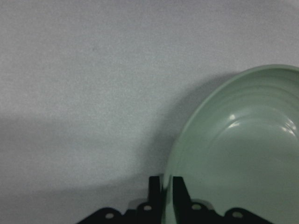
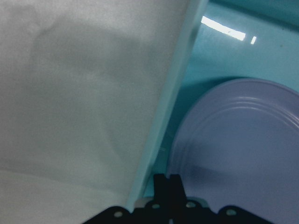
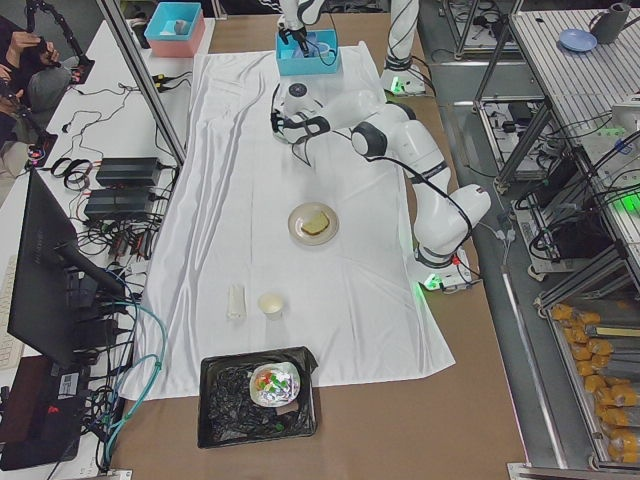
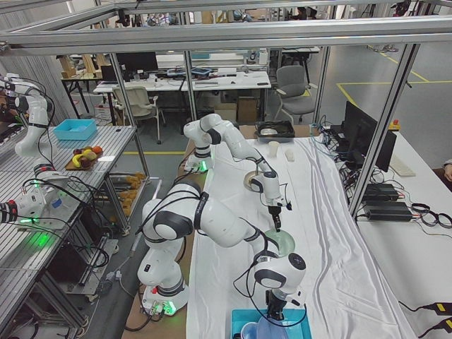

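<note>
A pale green plate (image 4: 284,244) lies on the white cloth, with my left gripper at its rim. The plate's rim (image 1: 205,105) runs between the two narrowly parted fingers; whether they grip it I cannot tell. At the far end in the left view, a blue bin (image 3: 328,62) holds lavender-blue dishes, one a plate (image 2: 229,149) in the right wrist view. My right gripper is inside the bin at that plate's edge, fingers together; anything thin between them is hidden.
A beige plate with food (image 3: 300,226), a cream cup (image 3: 270,305) and a pale upright item (image 3: 236,302) stand on the cloth. A black tray (image 3: 220,420) with a bowl of colourful food sits at the near end. The cloth's middle is largely clear.
</note>
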